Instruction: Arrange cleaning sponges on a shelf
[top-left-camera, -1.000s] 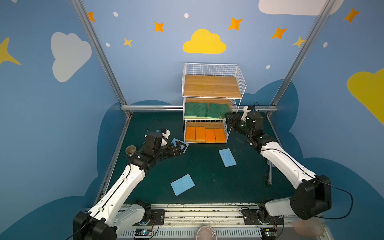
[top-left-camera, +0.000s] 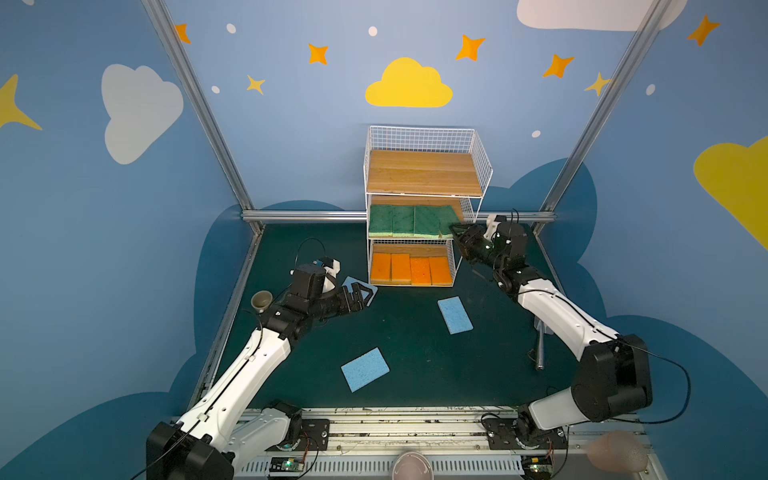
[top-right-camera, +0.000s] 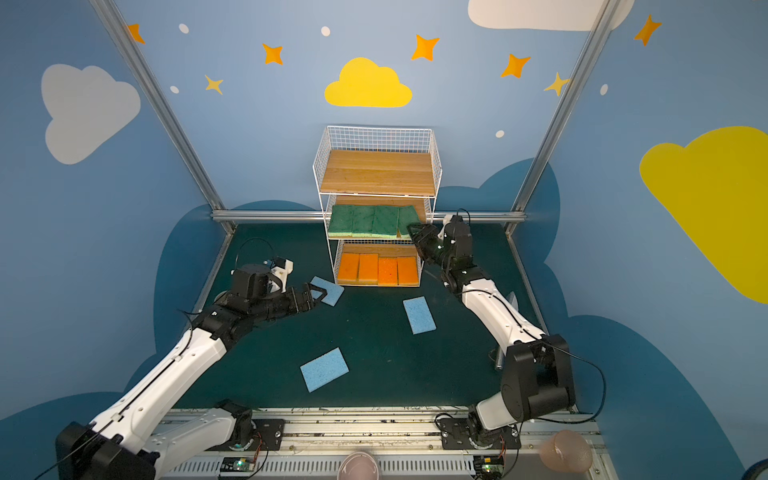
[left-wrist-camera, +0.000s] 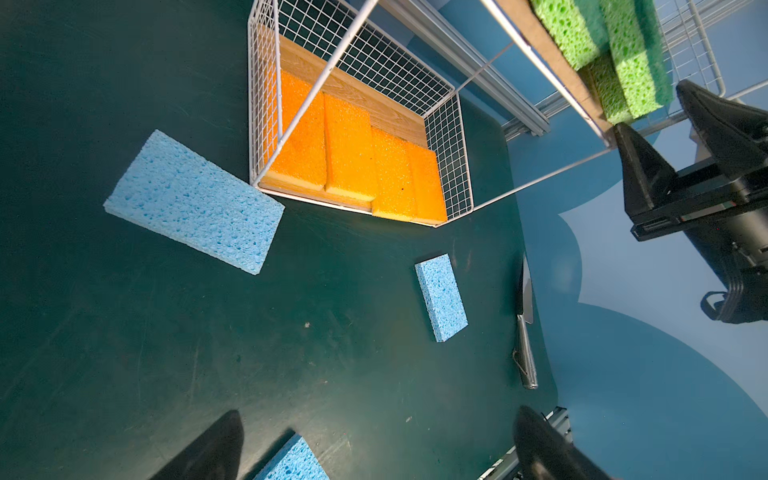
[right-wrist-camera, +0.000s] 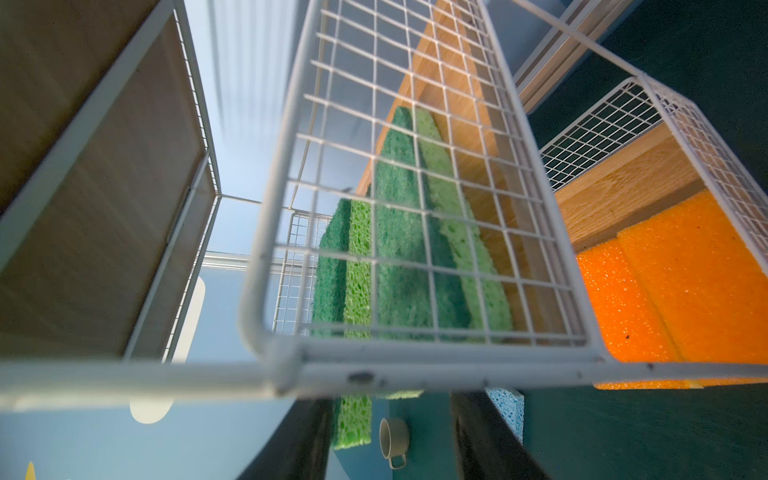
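Note:
Green sponges (top-left-camera: 392, 220) line the middle tier of the white wire shelf, orange sponges (top-left-camera: 400, 268) the bottom one; the top board (top-left-camera: 422, 169) is bare. Blue sponges (top-right-camera: 420, 315) lie on the dark floor. My open right gripper (top-right-camera: 417, 233) is at the middle tier's right end; in the right wrist view the wire side (right-wrist-camera: 417, 340) is just beyond its fingers, with green sponges behind it. My open left gripper (top-left-camera: 360, 296) hovers over the blue sponge left of the shelf.
A cup (top-left-camera: 261, 301) stands at the left edge. A knife (left-wrist-camera: 524, 352) lies along the right edge. The centre floor is clear apart from the sponges.
My right arm has shifted slightly, its gripper a little lower and the elbow more to the left. The green sponges at the right end look slightly straighter. The left arm is still.

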